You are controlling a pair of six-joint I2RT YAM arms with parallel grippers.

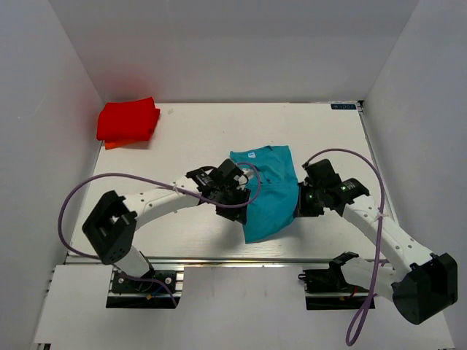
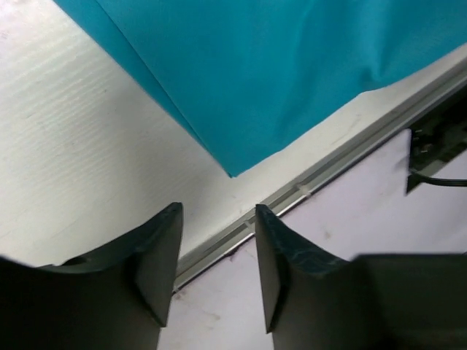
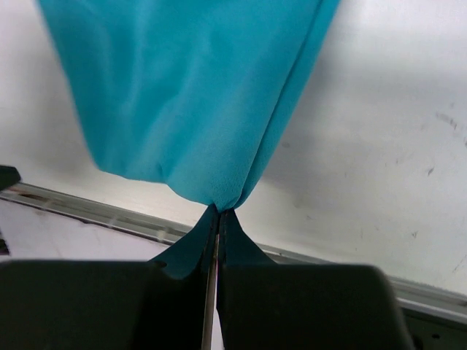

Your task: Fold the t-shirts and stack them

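A teal T-shirt lies spread on the white table, its hem end near the front edge. My right gripper is shut on a pinched, lifted edge of it, the cloth rising into the fingertips. My left gripper hangs above the table beside the shirt's front left corner, its fingers apart with nothing between them; that corner lies loose just beyond the fingertips.
A folded red pile, with orange cloth under it, sits at the back left. The middle-left and back of the table are otherwise clear. A metal rail runs along the front edge.
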